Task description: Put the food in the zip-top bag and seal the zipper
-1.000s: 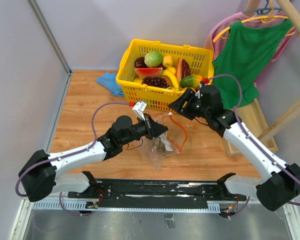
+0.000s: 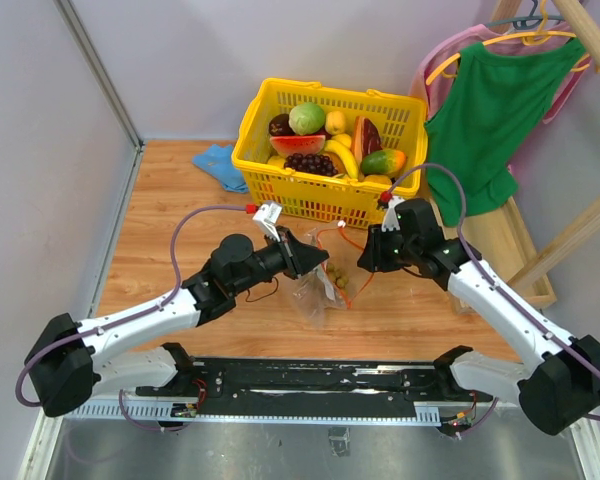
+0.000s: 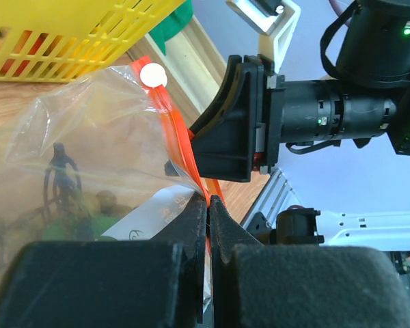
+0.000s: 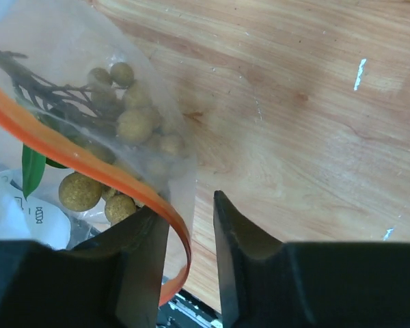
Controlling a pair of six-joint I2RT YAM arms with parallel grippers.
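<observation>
A clear zip top bag (image 2: 315,305) with an orange zip edge (image 4: 89,160) stands mouth open between my arms. Inside it lies a sprig of round brown fruit (image 4: 133,126) with a stem and green leaves. My left gripper is shut on the thin bag edge, where the film gathers at the fingertips. At the bag's right side, my right gripper is part open. The orange strip runs between its fingers, close against the left one, with a gap on the other side. A white slider (image 3: 153,75) sits at the strip's far end.
A yellow basket (image 2: 270,180) full of fruit and vegetables stands right behind the bag. A blue cloth (image 2: 220,167) lies left of it. Clothes on hangers and a wooden rack (image 2: 525,245) fill the right side. Bare table lies at the left.
From beside the basket, my right gripper has come forward and down to the bag's right edge. The left gripper shifted slightly left with the bag edge, and the fruit shows more clearly.
</observation>
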